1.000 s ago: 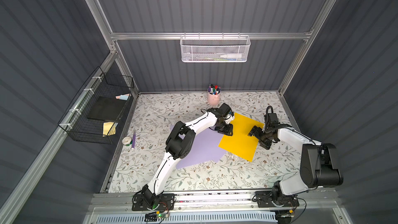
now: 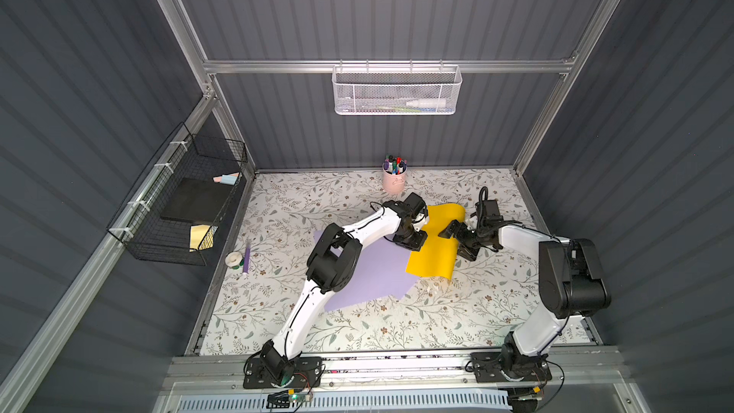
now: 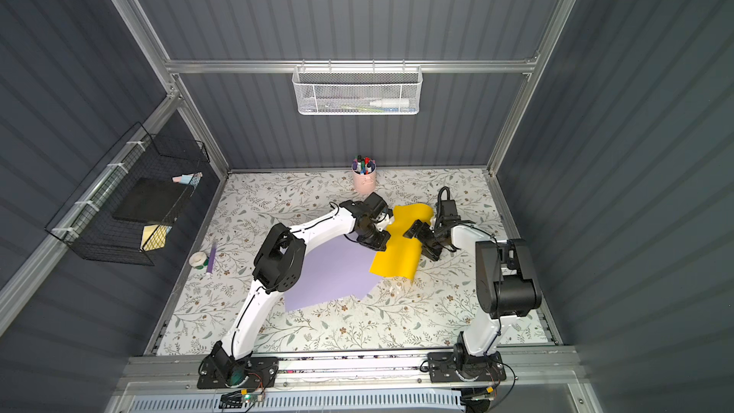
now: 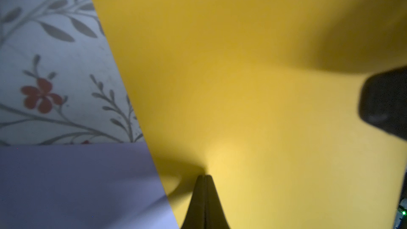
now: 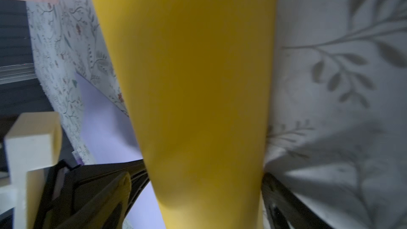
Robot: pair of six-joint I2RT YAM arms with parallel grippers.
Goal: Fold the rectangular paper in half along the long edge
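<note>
The yellow paper (image 2: 436, 248) lies partly over a purple sheet (image 2: 374, 269). Its right side is lifted and curls over toward the left. My left gripper is shut, its tips down on the yellow paper near the left edge, with nothing showing between them. At the raised right side, my right gripper is open. In the right wrist view the curled band of paper (image 5: 203, 101) passes between its spread fingers. How firmly the fingers touch the paper I cannot tell.
A pink cup of markers (image 2: 394, 181) stands at the back. A roll of tape (image 2: 233, 260) and a purple pen (image 2: 246, 258) sit at the left edge. Bare patterned table lies in front of the paper.
The right gripper has moved left and slightly back. The yellow paper's right side, flat before, is now raised and bent leftward. My left arm has stayed almost still.
</note>
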